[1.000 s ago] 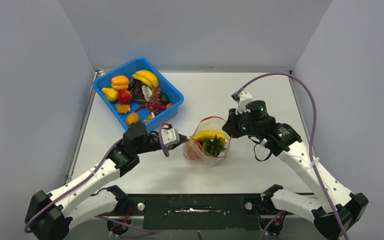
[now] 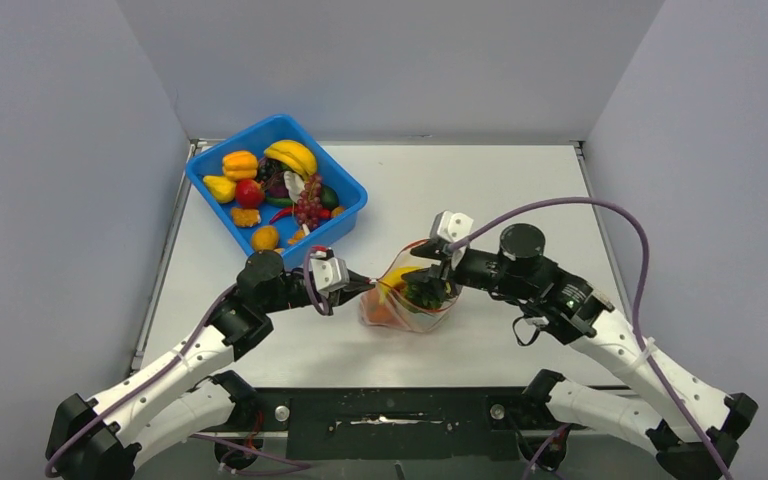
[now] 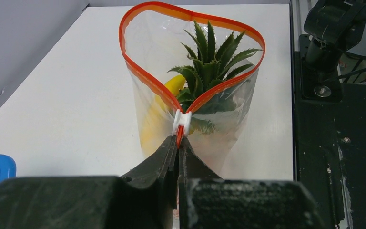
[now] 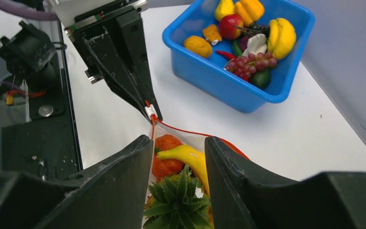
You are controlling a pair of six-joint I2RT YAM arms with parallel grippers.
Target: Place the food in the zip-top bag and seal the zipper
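The clear zip top bag (image 2: 372, 312) stands on the table with its orange-edged mouth (image 3: 190, 14) spread wide. A pineapple with green leaves (image 3: 209, 67), a yellow banana (image 4: 187, 156) and an orange pumpkin-like piece (image 4: 166, 164) are inside. At the bag's left corner my left gripper is shut on the end of the orange zipper strip, right beside the white slider (image 3: 182, 120). My right gripper (image 2: 416, 264) stands open over the bag mouth, its fingers (image 4: 140, 155) apart above the pineapple leaves with nothing held between them.
A blue bin (image 2: 345, 222) full of fruit and vegetables sits at the back left, close behind my left gripper. The white table (image 2: 500, 170) is bare at the back right and in front of the bag.
My right gripper has moved left from the bag's right edge to over its mouth, now covering part of the pineapple from above. The left gripper and the bag have shifted slightly left.
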